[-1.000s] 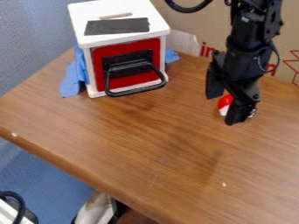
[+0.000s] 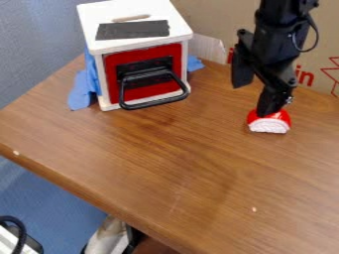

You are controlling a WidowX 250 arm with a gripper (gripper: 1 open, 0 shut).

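The black robot gripper point(image 2: 273, 99) hangs at the upper right, its tip just above a red and white object point(image 2: 269, 122) lying on the wooden table. Whether the fingers are open or shut is hard to make out.
A white box with a red front point(image 2: 146, 58) and black handle stands at the back left, with blue cloth point(image 2: 79, 91) beside it. Cardboard point(image 2: 324, 40) is behind the arm. The table's middle and front point(image 2: 146, 169) are clear; its left edge drops to blue below.
The gripper has risen and moved slightly back, from beside and over the red and white object to above it, uncovering more of that object.
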